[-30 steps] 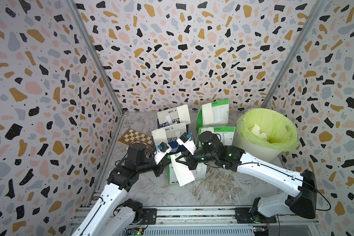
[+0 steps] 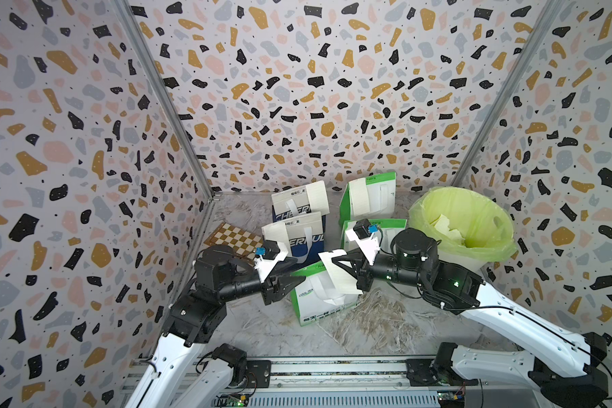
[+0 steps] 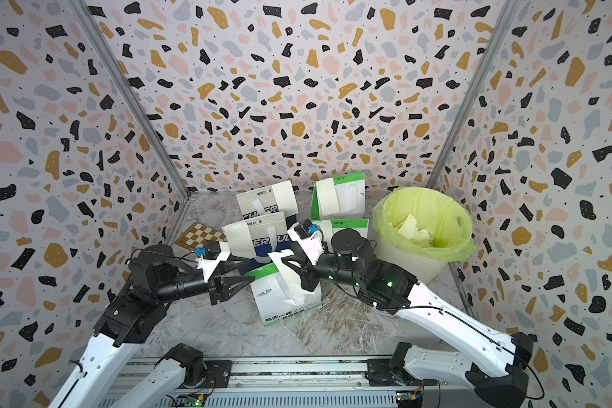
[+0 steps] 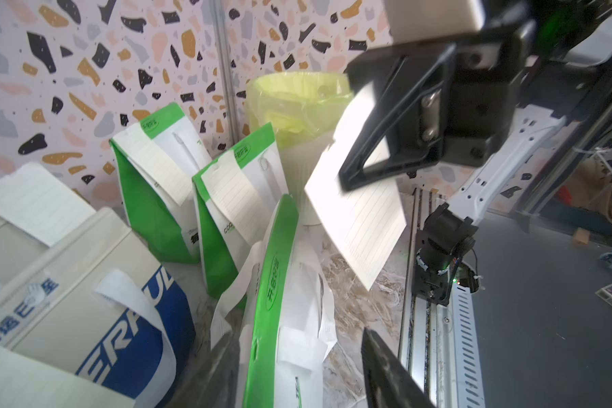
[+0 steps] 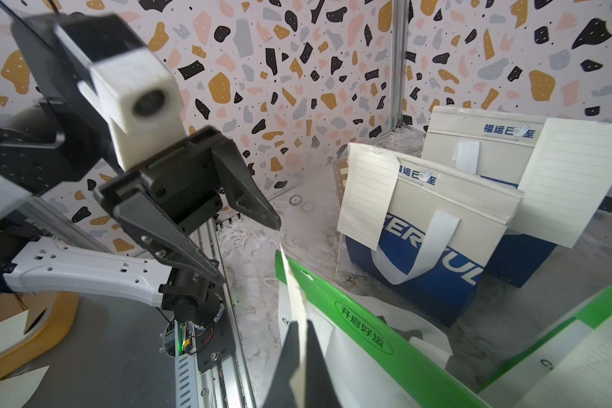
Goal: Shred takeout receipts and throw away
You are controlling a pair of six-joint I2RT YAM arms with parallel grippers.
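A white receipt slip (image 2: 340, 275) hangs from my right gripper (image 2: 350, 265), which is shut on it; in the left wrist view the slip (image 4: 357, 224) shows lined paper. My left gripper (image 2: 289, 272) stands open to the left of it, nothing between its fingers. Below them a green-and-white Cool Tea bag (image 3: 282, 302) leans on the table. Blue-and-cream bags (image 5: 414, 285) and more green bags (image 2: 374, 190) behind carry similar slips, such as the one (image 5: 370, 190) on the front blue bag. The bin (image 2: 489, 238) with a yellow liner holds paper pieces (image 2: 448, 231).
A checkered board (image 2: 231, 234) lies at the back left. The bin stands at the right beside the bags. Bare marble table (image 2: 414, 319) shows at the front right and front left.
My right gripper has moved right and slightly up with the slip, away from my left gripper, which has shifted slightly and is now clearly apart from it.
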